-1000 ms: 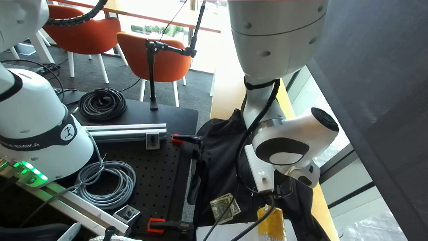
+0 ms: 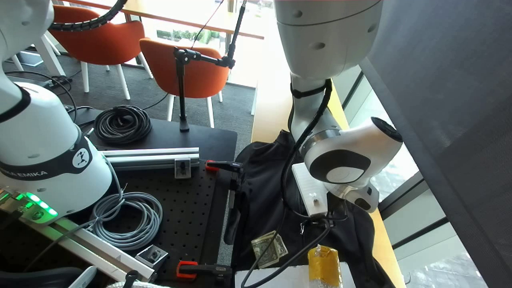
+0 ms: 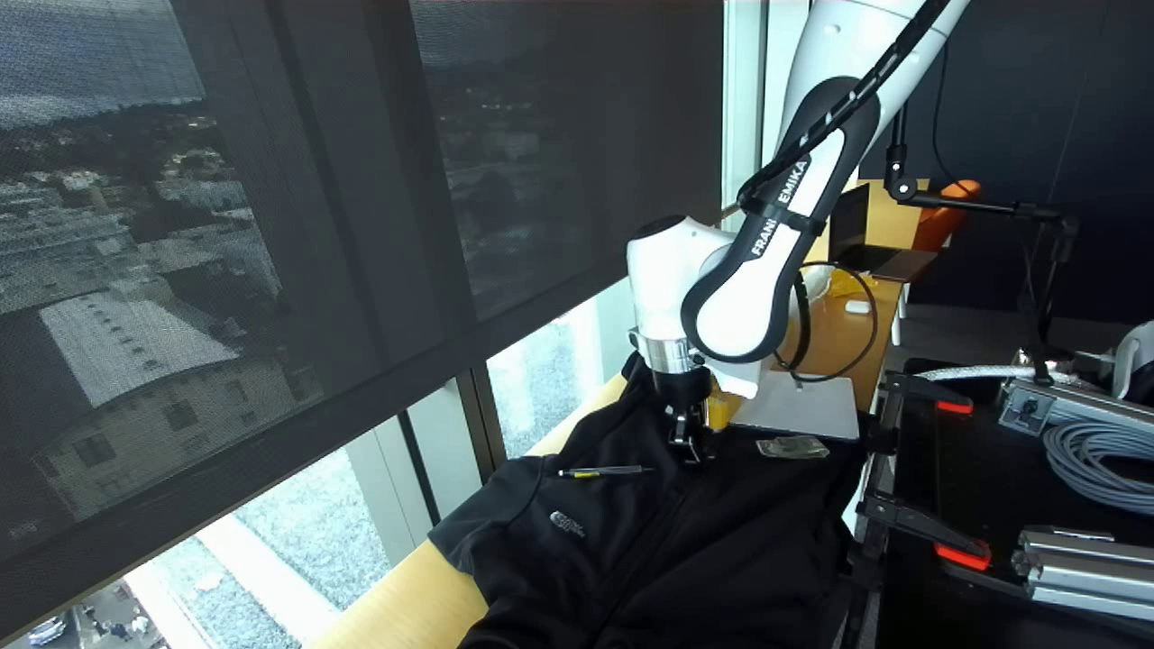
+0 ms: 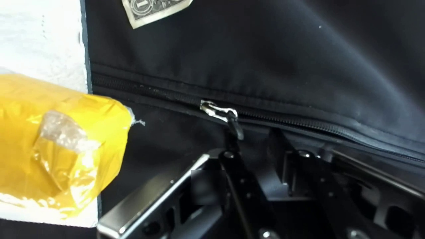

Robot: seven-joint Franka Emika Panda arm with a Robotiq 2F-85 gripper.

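Observation:
A black jacket [image 3: 692,541] lies spread on the wooden ledge, its zipper [image 4: 306,121] running across the wrist view. On that zipper sits a metal slider [image 4: 217,112] with a short dark cord pull [image 4: 235,126]. My gripper is partly open just beside it, with a gap between its two black fingers. The cord's end overlaps the left fingertip in the wrist view; whether they touch I cannot tell. In exterior view 2 the gripper [image 3: 689,442] points down close over the jacket. Exterior view 1 hides the fingertips behind the arm and cables.
A yellow-taped bundle [image 4: 59,139] lies on a white sheet [image 4: 43,36] at the zipper's left. A folded banknote rests on the jacket. A pen [image 3: 606,470] lies on it too, near the window. Black clamps [image 2: 204,269] grip the neighbouring table's edge.
In exterior view 1 my arm's hand has shifted slightly up the picture, and its hanging cable has shifted, showing more of the yellow bundle. The banknote and jacket look unmoved.

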